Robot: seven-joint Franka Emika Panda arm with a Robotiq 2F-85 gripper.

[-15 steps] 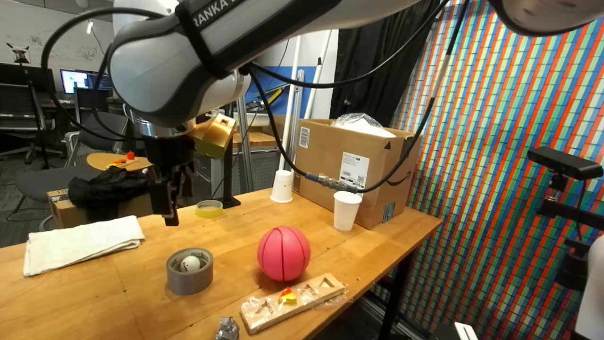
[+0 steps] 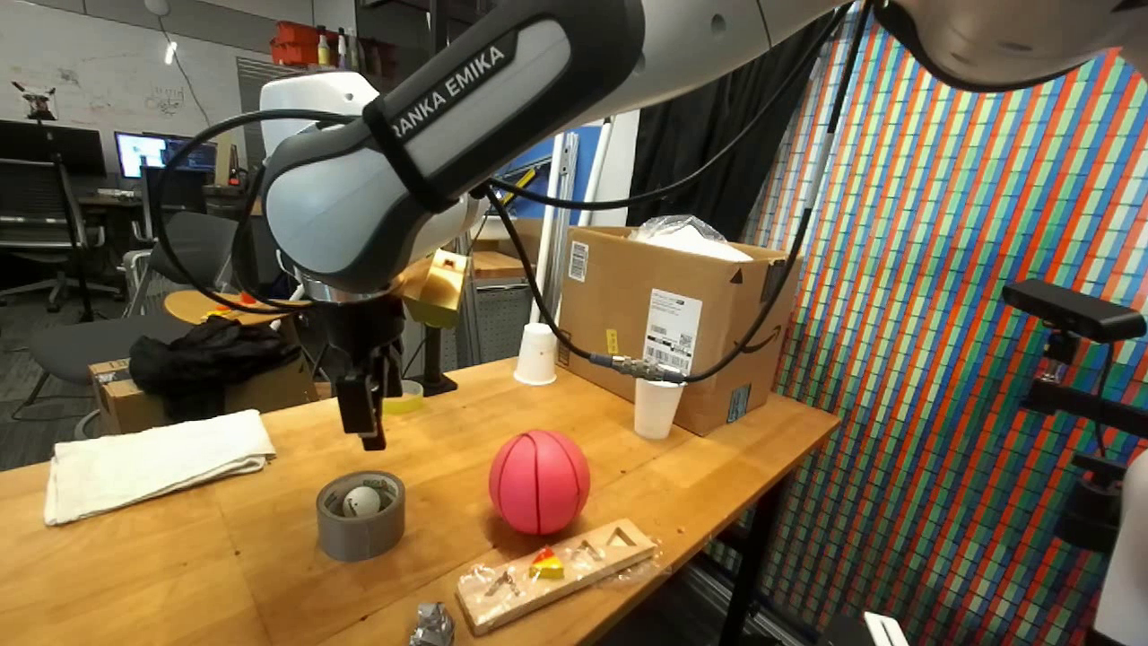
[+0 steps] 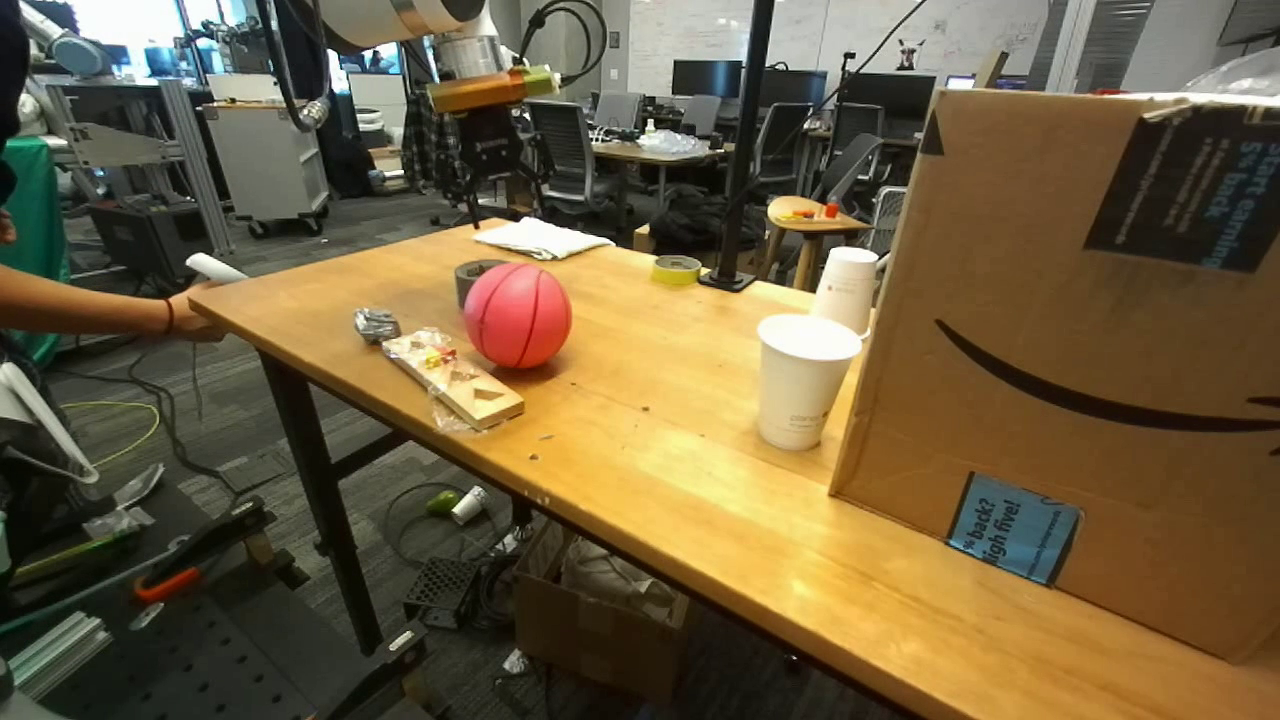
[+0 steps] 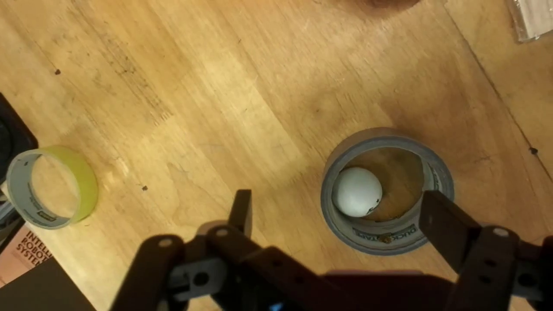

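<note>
On the wooden table a grey roll of duct tape (image 2: 342, 535) lies flat, with a white ball (image 2: 361, 501) inside its ring. From above, the wrist view has the tape roll (image 4: 386, 248) right of centre and the ball (image 4: 357, 191) against the left part of its inner wall. My gripper is open above the table, fingers wide apart and nothing held. Its right finger (image 4: 443, 223) overlaps the roll's lower right rim in that view; the left one appears over bare wood. In exterior view 1 the gripper (image 2: 368, 431) hangs above and behind the roll, clear of it.
A pink ball (image 2: 539, 481) and a wooden shape board (image 2: 554, 576) lie to the roll's right. Crumpled foil (image 2: 432, 624) sits near the front edge. White cloth (image 2: 161, 463), yellow tape (image 4: 85, 186), two paper cups and a big carton (image 2: 603, 291) stand farther off.
In exterior view 1 my gripper has moved right and somewhat lower, now partly covering the yellow tape. The grey roll and white ball have stayed where they were.
</note>
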